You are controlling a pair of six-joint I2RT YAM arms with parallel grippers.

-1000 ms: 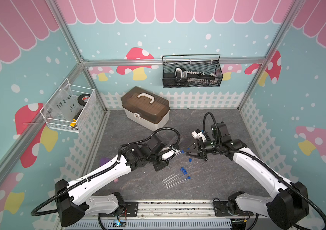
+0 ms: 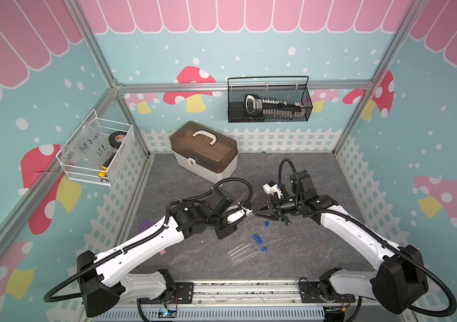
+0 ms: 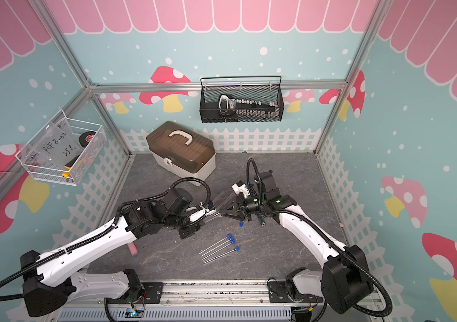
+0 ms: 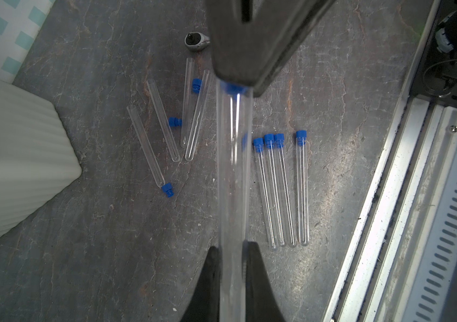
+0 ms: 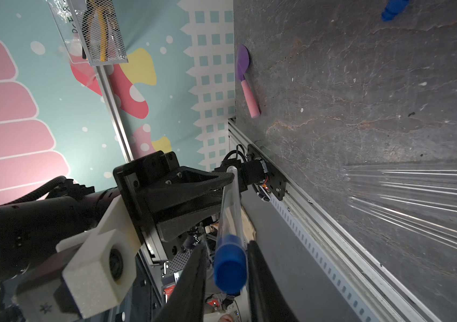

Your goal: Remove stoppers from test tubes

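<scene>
A clear test tube (image 4: 234,177) is held in my left gripper, which is shut on its lower part. At its far end sits a blue stopper (image 5: 230,271), with part of the blue showing through the glass. My right gripper is shut on this stopper, its fingers (image 4: 239,53) hiding most of it in the left wrist view. Stopper and tube appear joined. On the table lie several stoppered tubes (image 4: 274,187) in a row. Several open tubes (image 4: 196,115) lie farther off, with loose blue stoppers (image 4: 167,189) among them.
A toolbox (image 2: 204,150) with a brown lid stands at the back left. A purple-and-pink spoon (image 5: 250,99) lies at the left side. Wire baskets (image 2: 269,102) hang on the walls. The front table area is clear around the row of tubes.
My right gripper has moved left to the stoppered end of the held tube, and its fingers have shut around the stopper. The left arm shows almost no movement.
</scene>
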